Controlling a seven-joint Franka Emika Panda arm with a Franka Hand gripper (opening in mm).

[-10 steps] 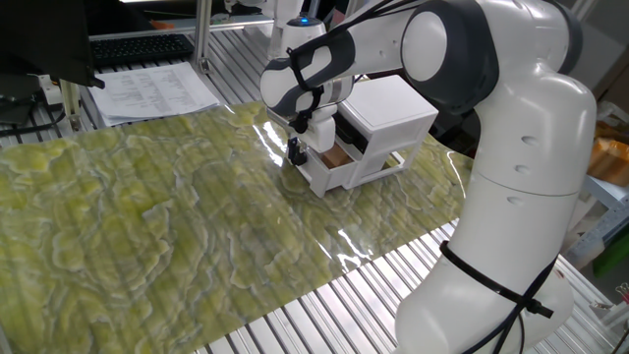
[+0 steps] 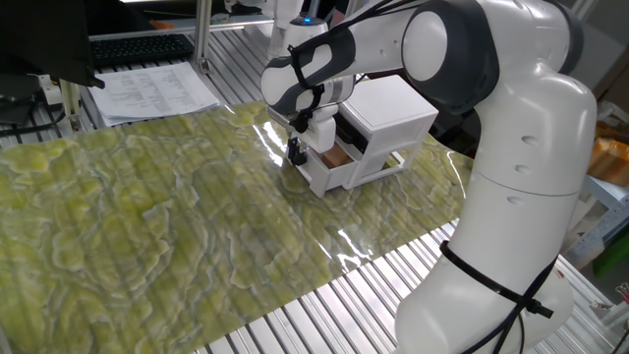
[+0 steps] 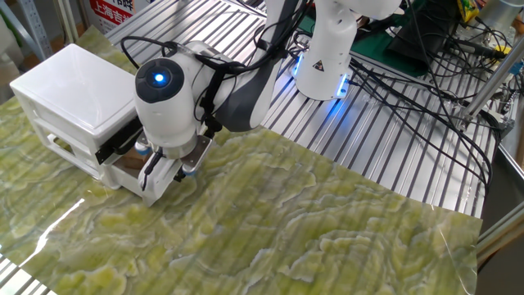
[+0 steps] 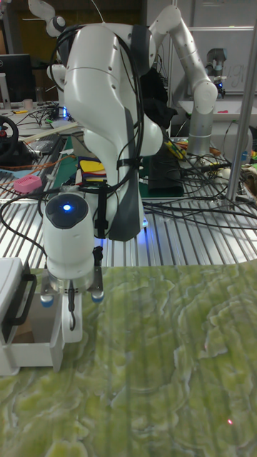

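A white drawer cabinet [image 2: 393, 108] stands on the green marbled sheet, its lower drawer [image 2: 343, 175] pulled part way out. Something brown [image 2: 336, 156] lies inside that drawer. My gripper [image 2: 297, 154] points down at the drawer's front end, its dark fingers close against the front panel. From the other side, the drawer front [image 3: 155, 190] shows right below the gripper [image 3: 150, 174], and a dark finger overlaps it. In the third view the drawer [image 4: 36, 352] is at the left edge, beneath the hand. Whether the fingers are parted or closed on the panel cannot be made out.
Green sheet [image 2: 128, 236] lies bare over a wide area in front of the drawer. Papers [image 2: 152, 93] and a keyboard [image 2: 141, 48] sit at the far left of the table. Cables [image 3: 426, 123] run over the slatted tabletop near the arm's base.
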